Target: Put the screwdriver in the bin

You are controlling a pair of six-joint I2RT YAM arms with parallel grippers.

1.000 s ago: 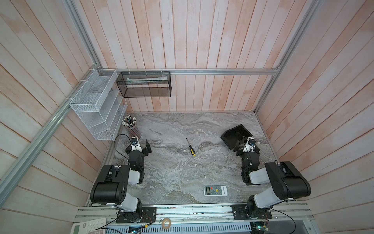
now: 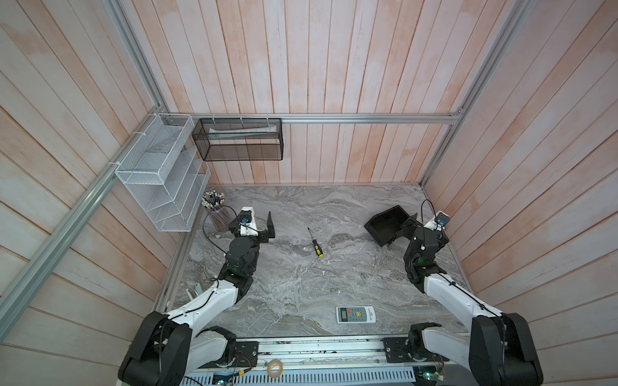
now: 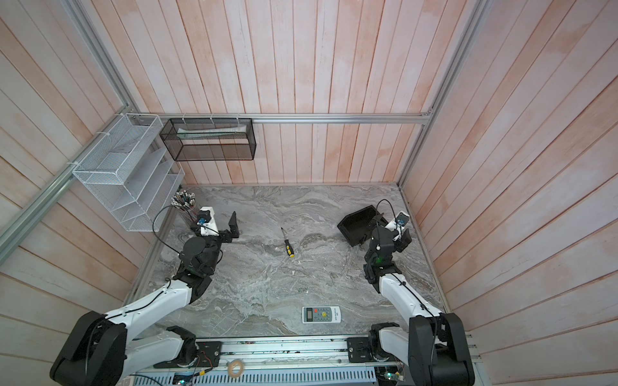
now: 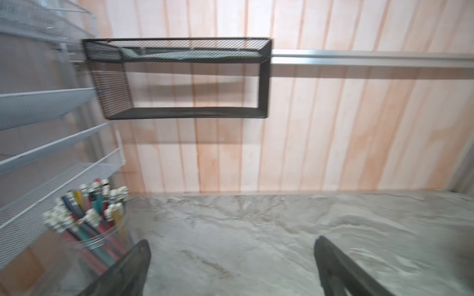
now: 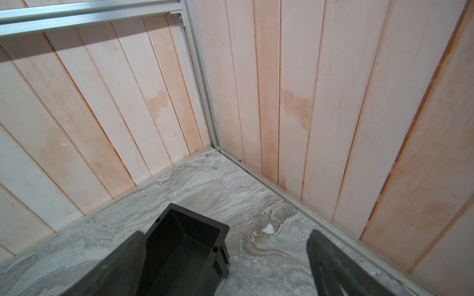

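Note:
A yellow-and-black screwdriver (image 2: 316, 247) (image 3: 288, 247) lies on the middle of the marble table. The black bin (image 2: 383, 225) (image 5: 183, 246) sits at the right, partly behind my right gripper (image 2: 426, 224), whose fingers stand open, blurred, above and near the bin. At the left, my left gripper (image 2: 252, 228) is raised beside the pencil cup, its fingers wide apart and open with nothing between them. The screwdriver lies apart from both grippers and the bin.
A cup of pencils (image 2: 215, 209) stands at the back left under white wire shelves (image 2: 161, 186). A black mesh basket (image 2: 238, 154) hangs on the back rail. A remote (image 2: 355, 314) lies at the front. The middle of the table is mostly clear.
Both arms have unfolded from their resting pose: my left gripper has moved up and right toward the back, my right gripper up and right over the bin's side. The screwdriver and bin are unmoved.

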